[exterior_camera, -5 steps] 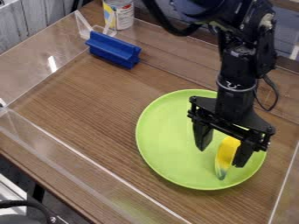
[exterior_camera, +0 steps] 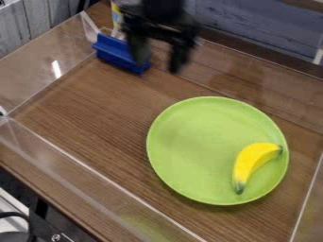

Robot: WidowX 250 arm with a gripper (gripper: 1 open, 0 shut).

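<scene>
A yellow banana lies on the right side of a large green plate. The dark gripper, blurred by motion, is at the top of the view, over the area by a blue object at the upper left. Its fingers are too blurred to show whether they are open or shut or hold anything.
The wooden table is bare at the left and front. Behind the blue object, a can stands mostly hidden by the blurred arm. A clear edge runs along the left side of the table.
The gripper has risen away from the banana and moved toward the upper left, leaving the banana on the plate.
</scene>
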